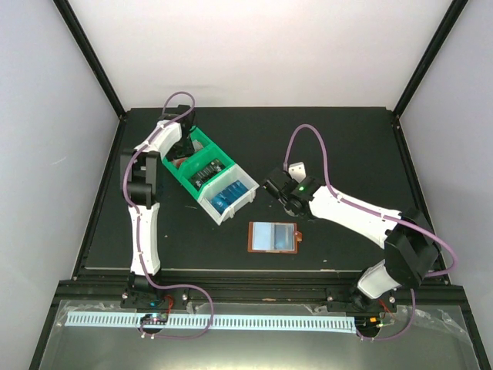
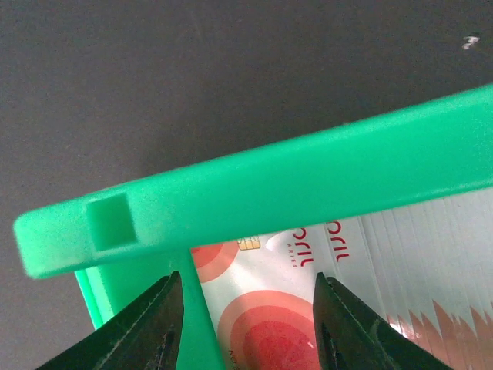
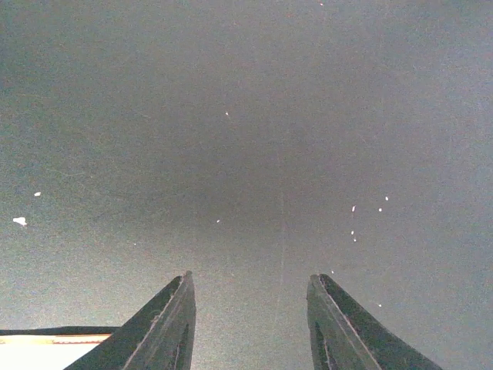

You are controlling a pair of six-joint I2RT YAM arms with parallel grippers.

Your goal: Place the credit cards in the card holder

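Observation:
The brown card holder (image 1: 260, 237) lies open on the table, clear pockets upward. One edge of the card holder (image 3: 54, 338) shows at the lower left of the right wrist view. Credit cards stand in bins: black cards (image 1: 206, 173) in the middle green one, blue cards (image 1: 229, 196) in the white one, and red-and-white cards (image 2: 269, 327) in the far green one. Over those last cards is my left gripper, its fingers apart and nothing clearly held. My right gripper is open and empty above bare table, just behind the holder.
The green bin's rim (image 2: 254, 189) crosses the left wrist view close to the fingers. The green bins and the white bin (image 1: 248, 196) form a diagonal row at left centre. Black table (image 1: 339, 146) lies clear at the back right.

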